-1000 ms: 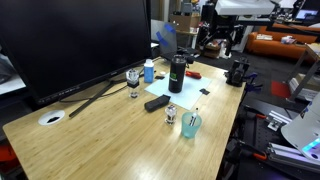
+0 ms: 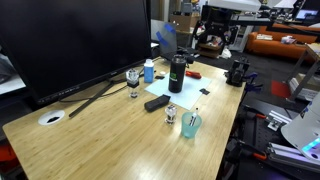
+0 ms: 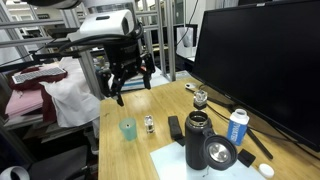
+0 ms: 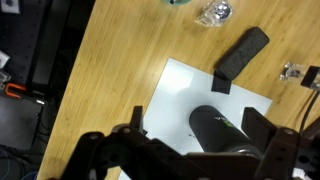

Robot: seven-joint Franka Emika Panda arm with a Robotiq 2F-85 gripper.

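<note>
My gripper hangs well above the table, its fingers spread wide apart at the lower edge of the wrist view. Nothing shows between them in exterior view 2, where the gripper [image 3: 133, 89] is in the air above the cup side of the table. A tall black bottle [image 2: 177, 76] stands upright on a white sheet [image 4: 172, 98]. In the wrist view, the bottle [image 4: 216, 130] is below the gripper, partly covered by it. A black case [image 4: 243, 53] lies just beside the sheet.
A greenish cup [image 2: 191, 124] holding a thin item and a clear glass [image 2: 171, 115] stand nearer the front edge. A white-and-blue bottle [image 3: 237, 127] and the large monitor [image 3: 255, 60] are behind. The table's left half [image 2: 85, 145] is mostly free.
In exterior view 1 my gripper and arm sit slightly lower than before. The objects on the table have not moved.
</note>
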